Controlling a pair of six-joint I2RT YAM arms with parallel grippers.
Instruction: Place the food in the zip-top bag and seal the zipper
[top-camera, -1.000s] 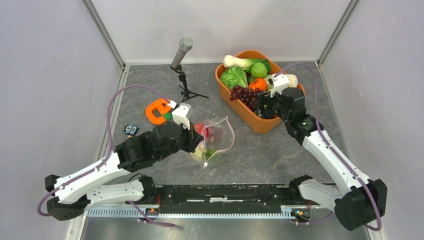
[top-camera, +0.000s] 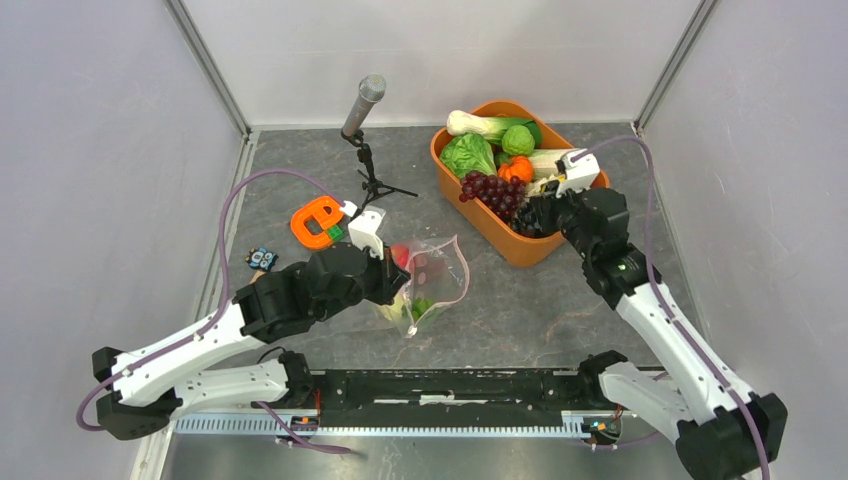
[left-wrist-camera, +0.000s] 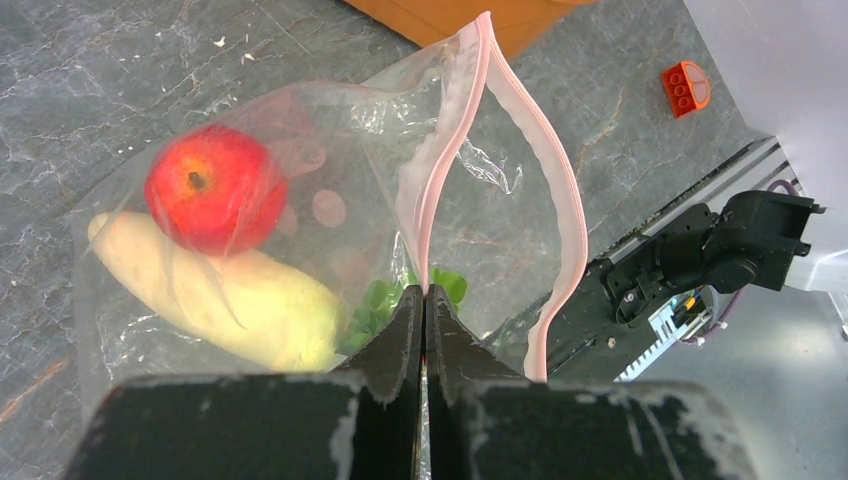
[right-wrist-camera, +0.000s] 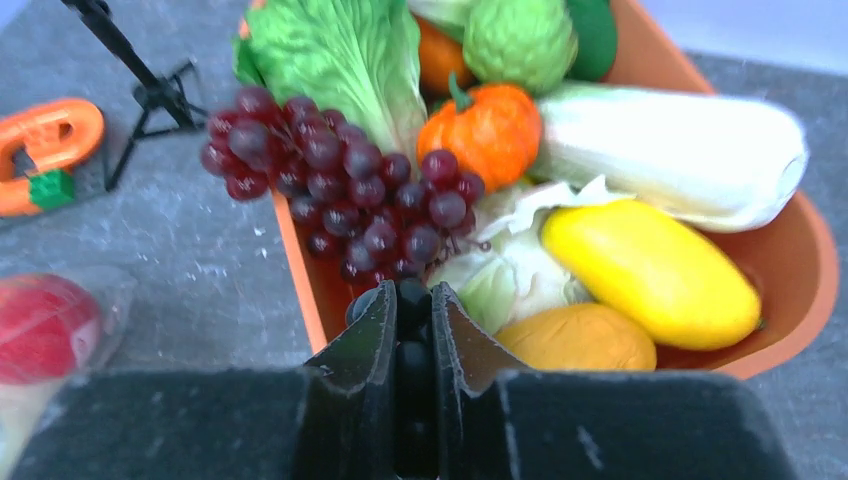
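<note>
The clear zip top bag (left-wrist-camera: 330, 150) stands with its pink-edged mouth spread, and my left gripper is shut on that edge. Inside the bag lie a red fruit (left-wrist-camera: 215, 190), a pale yellow long piece (left-wrist-camera: 215, 290) and some green leaves (left-wrist-camera: 372, 310). Over the near end of the orange basket (top-camera: 490, 228), my right gripper is shut on a bunch of black grapes (right-wrist-camera: 413, 305). Its fingers hide most of that bunch. In the top view the black grapes show only as a dark patch beside the right gripper.
Red grapes (right-wrist-camera: 345, 190), a small pumpkin (right-wrist-camera: 485, 133), lettuce (right-wrist-camera: 345, 65) and a yellow mango (right-wrist-camera: 650, 270) fill the basket. A microphone stand (top-camera: 372, 180) rises behind the bag. Bare grey tabletop (top-camera: 520, 310) lies between the bag and the right arm.
My right gripper has come up, closed on the black grapes.
</note>
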